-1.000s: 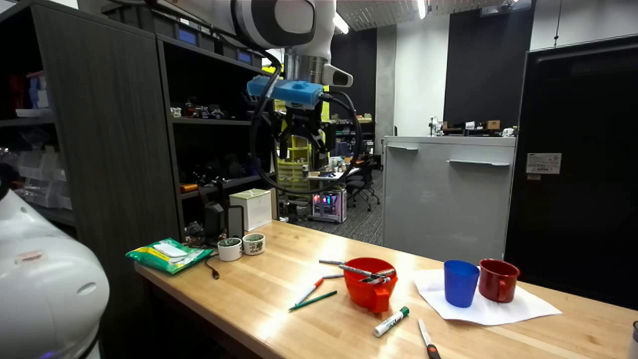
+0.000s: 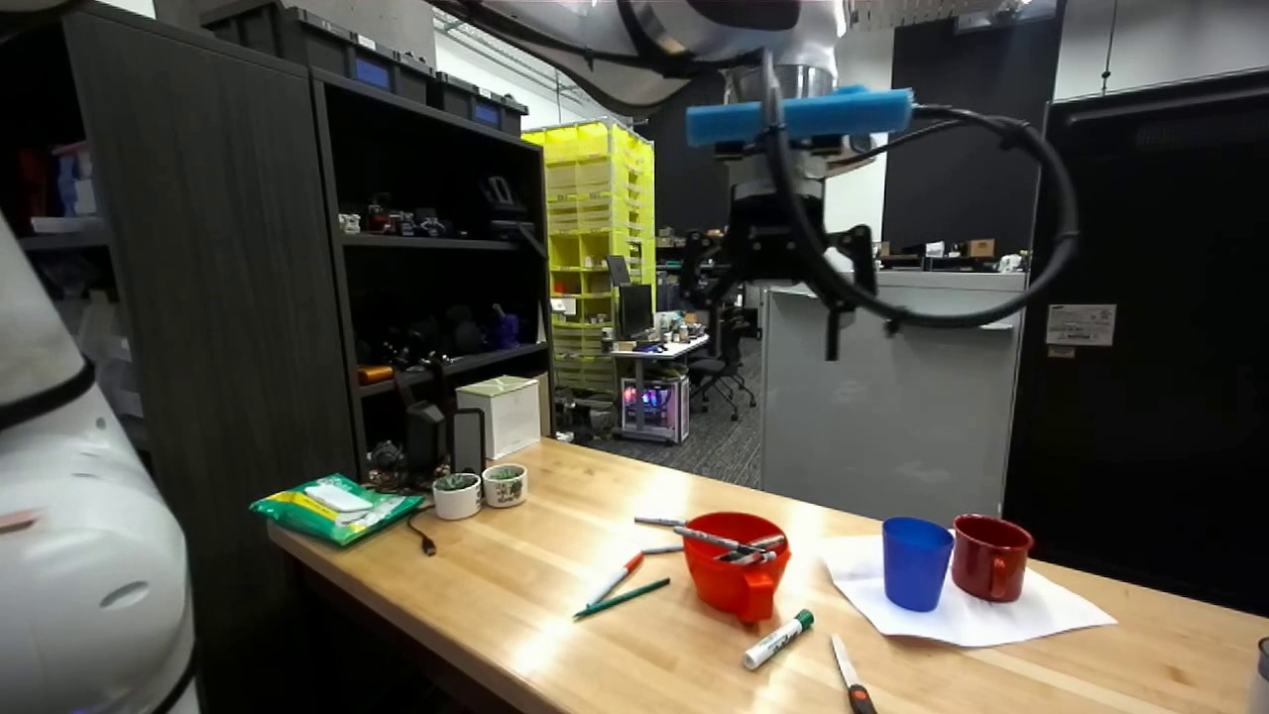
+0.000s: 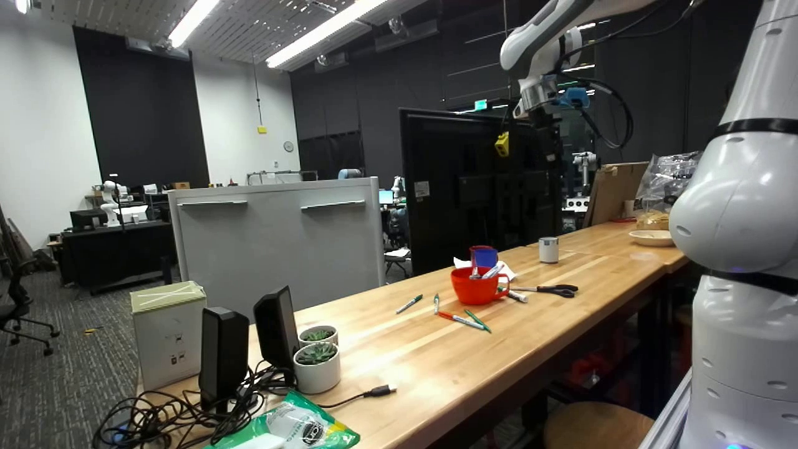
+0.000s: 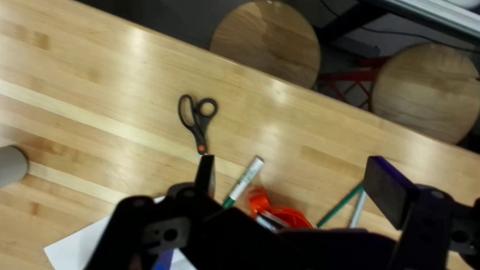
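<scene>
High above the table, my gripper (image 2: 779,327) stands open with nothing between its fingers. Below it on the wood is a red cup (image 2: 732,585) with several markers inside; in the wrist view the gripper's body hides most of it. Loose on the table lie a white marker with a green cap (image 2: 779,641), an orange-capped marker (image 2: 615,581) and a green pen (image 2: 624,597). Black-handled scissors (image 4: 198,121) rest near the table's front edge. A blue cup (image 2: 916,564) and a dark red mug (image 2: 990,559) stand on a white sheet (image 2: 857,569).
Two small potted plants (image 2: 457,496), black speakers (image 3: 225,348) and a green packet (image 2: 336,510) occupy one end of the table. A white can (image 3: 548,250) stands beyond the scissors. Bare wood lies between the plants and the loose pens.
In exterior view 1, my arm and gripper have moved right, from in front of the shelf to above the red cup's side of the table. The table objects have stayed put.
</scene>
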